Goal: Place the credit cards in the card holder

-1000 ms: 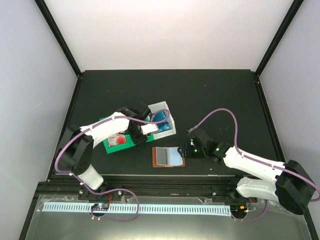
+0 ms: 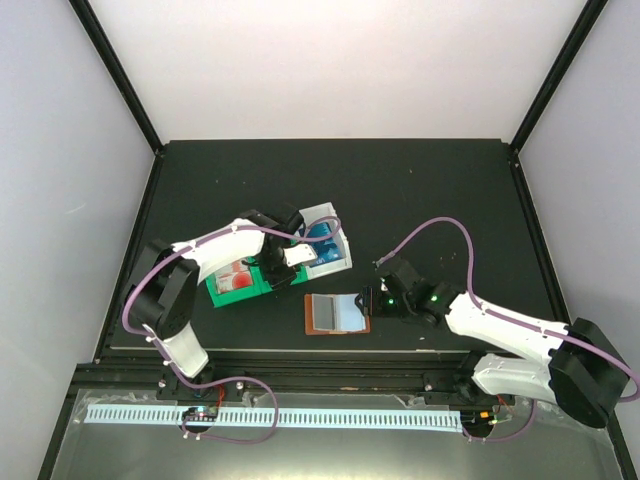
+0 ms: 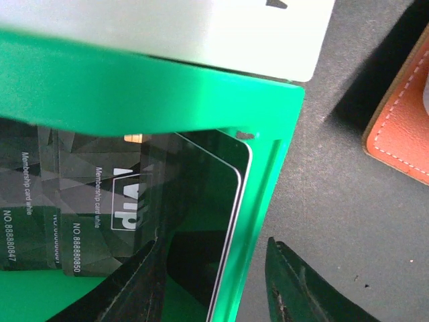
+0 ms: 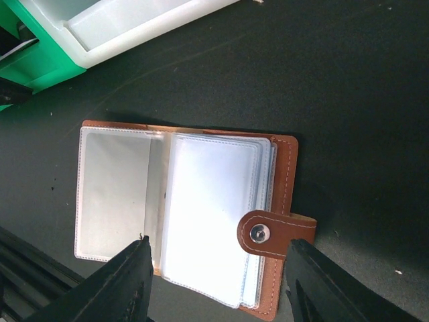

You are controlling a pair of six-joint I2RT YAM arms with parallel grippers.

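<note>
In the left wrist view my left gripper stands part open over the green card box (image 3: 268, 154), one finger over the dark membership cards (image 3: 100, 201) and the other just outside the box's rim. A card edge rises along that rim. The brown card holder (image 4: 285, 174) lies open on the mat, its clear sleeves (image 4: 208, 208) showing empty, strap (image 4: 275, 235) at its right side. My right gripper is open above the holder's near edge, nothing visible between its fingers.
A white box (image 2: 340, 255) with blue cards (image 2: 323, 250) adjoins the green one. Red cards (image 2: 233, 280) lie in the green box's left part. The dark mat (image 2: 420, 190) is clear behind and to the right.
My left arm and gripper have shifted slightly right at the green box. The right arm and the card holder look unchanged.
</note>
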